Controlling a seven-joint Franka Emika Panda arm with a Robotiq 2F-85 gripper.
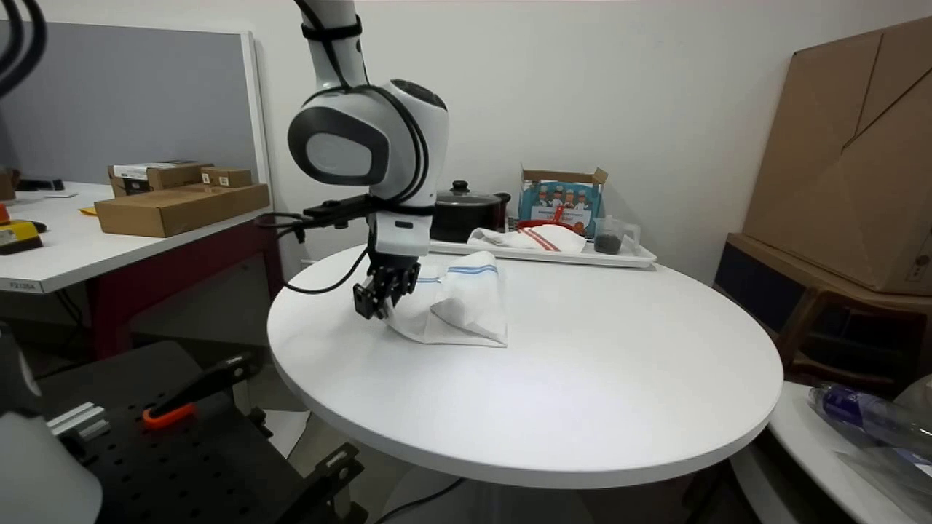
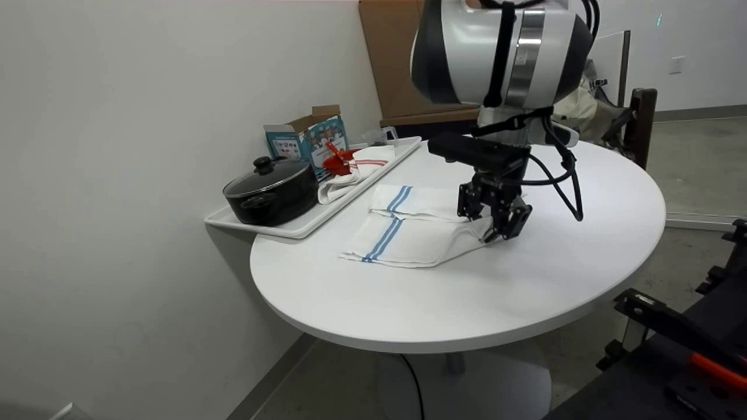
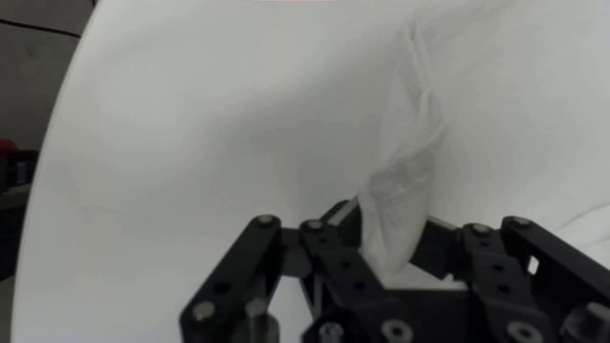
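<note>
A white towel with blue stripes [image 1: 470, 301] lies partly folded on the round white table [image 1: 594, 393]. In exterior view 1 my gripper [image 1: 384, 306] is at the towel's left edge, low over the table. The wrist view has the gripper shut on a gathered, raised pinch of cloth [image 3: 400, 188]. From the other side, the towel [image 2: 402, 238] spreads flat with its blue stripes away from the gripper [image 2: 487, 227], and one corner of it runs up between the fingers. The lower fingertips are partly hidden by cloth in the wrist view.
A white tray [image 2: 304, 227] along the table's wall side holds a black lidded pot [image 2: 273, 192], a red-striped cloth [image 1: 537, 239], a blue box [image 1: 561, 202] and a clear cup [image 1: 609, 236]. The table's front and right are bare.
</note>
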